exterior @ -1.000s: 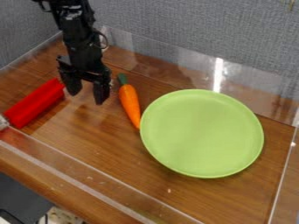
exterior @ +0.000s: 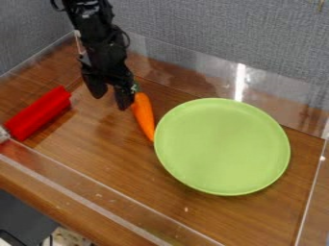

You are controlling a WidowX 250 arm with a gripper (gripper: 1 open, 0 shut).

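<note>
My black gripper [exterior: 111, 92] hangs low over the wooden table at the back left, its fingers spread open, the right one by the top of an orange carrot [exterior: 144, 115]. The carrot's green top is hidden behind the gripper. A green plate [exterior: 221, 146] lies right of the carrot. A red object [exterior: 38, 113] lies at the left, apart from the gripper.
Clear walls [exterior: 276, 110] edge the wooden surface [exterior: 103, 163] at the back and sides, with grey panels behind. The front middle and front right of the surface are free.
The gripper has moved to the right, toward the carrot, and now covers its green top. The carrot, plate and red object look unchanged.
</note>
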